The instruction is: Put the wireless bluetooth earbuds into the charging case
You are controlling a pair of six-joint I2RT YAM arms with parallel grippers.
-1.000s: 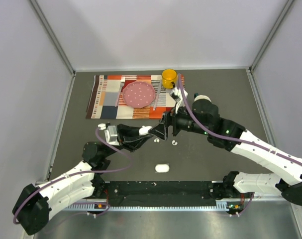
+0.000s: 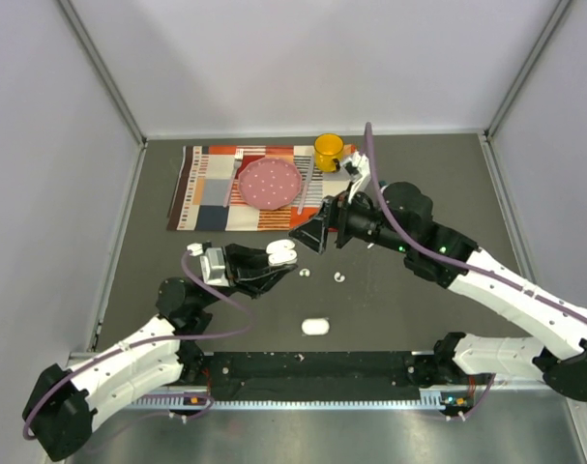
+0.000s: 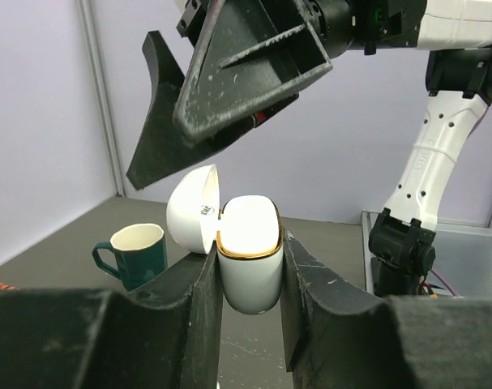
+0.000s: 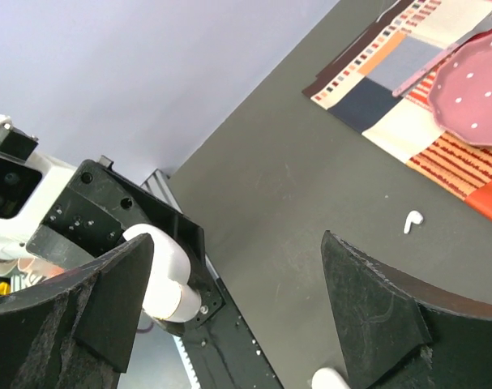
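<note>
My left gripper is shut on the white charging case (image 3: 250, 251), which it holds upright above the table. The case's rounded lid (image 3: 194, 209) is swung up on its hinge, and its slots are not visible. Just up and to the right of the case in the top view, my right gripper (image 2: 330, 242) stands open, its fingers apart with nothing between them. Two small white earbuds lie on the table below: one earbud (image 2: 305, 273) near the left gripper, another earbud (image 2: 339, 277) farther right. Only one earbud (image 4: 413, 220) shows in the right wrist view.
A white rounded block (image 2: 315, 327) lies toward the table's front. Behind the grippers are a striped mat (image 2: 216, 184), a pink plate (image 2: 270, 184), cutlery and a yellow mug (image 2: 329, 152). A green mug (image 3: 138, 251) appears in the left wrist view. The table's right side holds the green mug.
The right gripper was close against the case and has drawn slightly away, up in the top view. The case now shows two white lobes, its lid raised; earlier it looked like one piece.
</note>
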